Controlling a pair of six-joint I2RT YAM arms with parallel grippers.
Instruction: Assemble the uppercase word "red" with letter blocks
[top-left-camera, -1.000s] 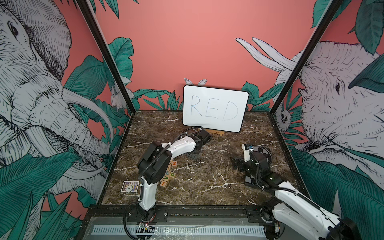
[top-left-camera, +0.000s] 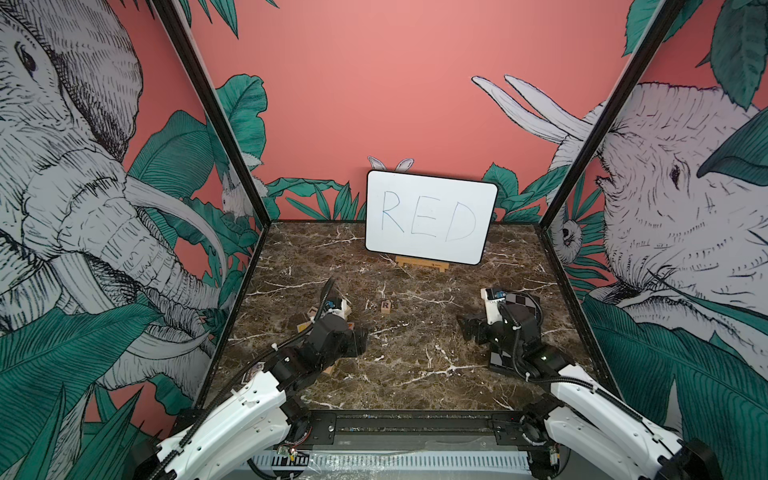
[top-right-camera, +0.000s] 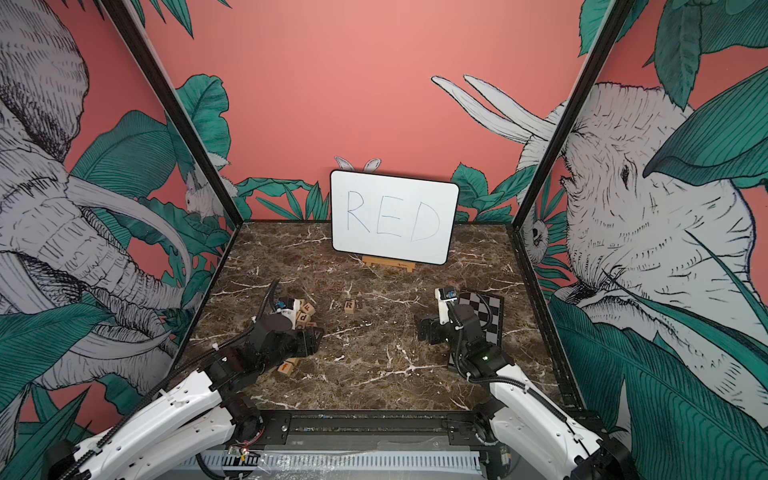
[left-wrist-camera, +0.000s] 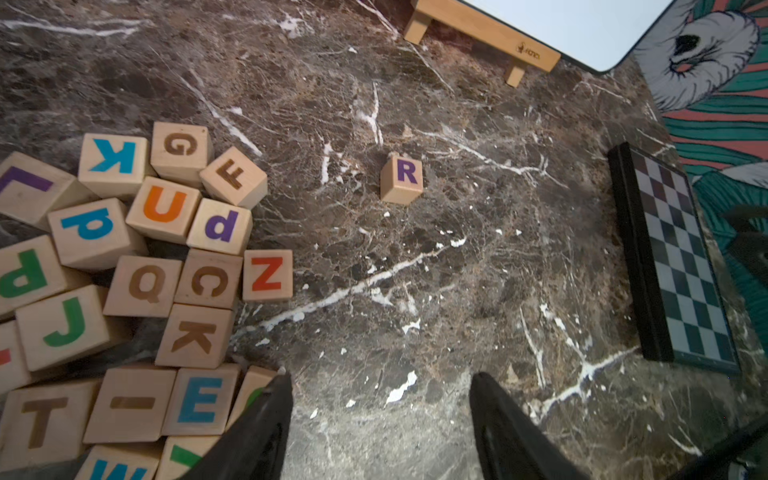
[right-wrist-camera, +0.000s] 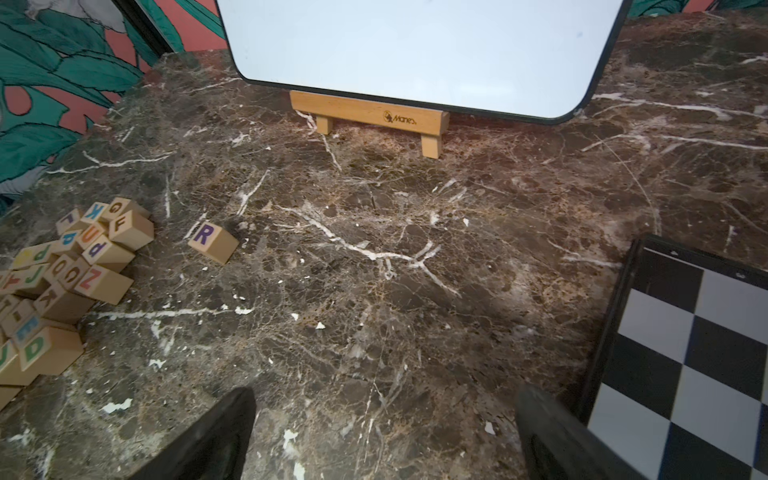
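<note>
A whiteboard (top-left-camera: 430, 216) reading RED leans on a wooden stand at the back. The purple R block (left-wrist-camera: 401, 178) stands alone right of a cluster of letter blocks, which includes a blue E block (left-wrist-camera: 195, 400), a purple d block (left-wrist-camera: 220, 226) and a green D block (right-wrist-camera: 49, 349). My left gripper hangs open over the cluster's right side, nothing between its fingers. My right gripper is open and empty, beside the checkered board at the right.
The checkered board (right-wrist-camera: 693, 320) lies along the right side. The marble table (right-wrist-camera: 416, 336) is clear between the R block and that board.
My left arm has drawn back from near the whiteboard toward the near left, uncovering the R block. My right arm has hardly moved.
</note>
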